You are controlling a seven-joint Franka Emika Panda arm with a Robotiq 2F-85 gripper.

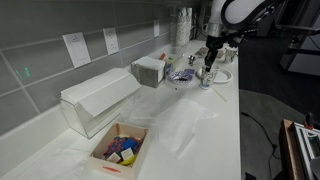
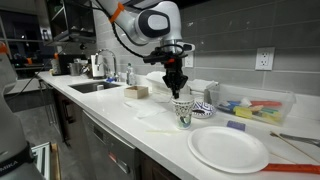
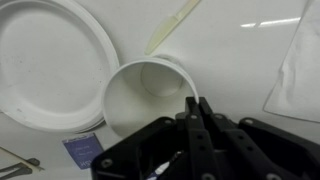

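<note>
A patterned paper cup (image 2: 184,112) with a white inside is upright at the counter's far end, seen from exterior view 1. My gripper is shut on the rim of the cup (image 3: 150,97), reaching it from above. In exterior view 1 the gripper (image 1: 209,68) hangs over the cup (image 1: 205,82). Whether the cup's base touches the counter, I cannot tell.
Close beside the cup lies a white plate (image 3: 45,65). A patterned bowl (image 2: 203,109) and a clear bin (image 2: 255,103) stand toward the wall. An open box of small packets (image 1: 120,148) sits at the near end, with a clear plastic sheet (image 1: 185,125) mid-counter.
</note>
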